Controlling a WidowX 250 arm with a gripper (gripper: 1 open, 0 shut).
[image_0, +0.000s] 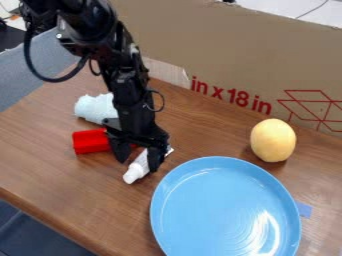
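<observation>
My black gripper (139, 152) is low over the table, its open fingers around a white tube (136, 172) lying diagonally left of the blue plate (225, 210). A red block (91, 141) lies just behind and left of the tube, partly hidden by the gripper. I cannot tell whether the fingers touch the tube.
A pale cloth-like item (94, 107) lies at the back left. A yellow egg-shaped object (273, 140) stands right of the gripper. A cardboard box wall (227, 50) borders the back. The table's edge runs along the lower left.
</observation>
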